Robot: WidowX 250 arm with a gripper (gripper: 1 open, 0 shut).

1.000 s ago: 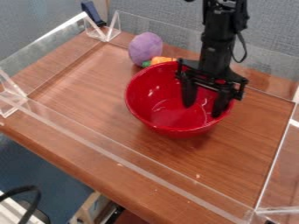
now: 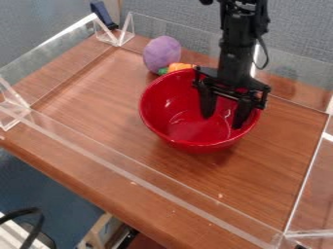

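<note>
A large red bowl (image 2: pixel 185 124) sits on the wooden tabletop, right of centre. The black gripper (image 2: pixel 224 105) hangs down into its right side, fingers spread apart over the bowl's interior, with nothing visible between them. A purple eggplant-like object (image 2: pixel 162 52) lies behind the bowl at the back, beside a small orange item (image 2: pixel 178 68) partly hidden by the bowl's rim; something green shows next to it.
Clear plastic walls border the wooden table (image 2: pixel 92 126). The left and front of the table are bare. Cables and a frame show below at the lower left, off the table.
The arm and gripper have shifted very slightly left and up since a second ago. The bowl and other objects look unchanged.
</note>
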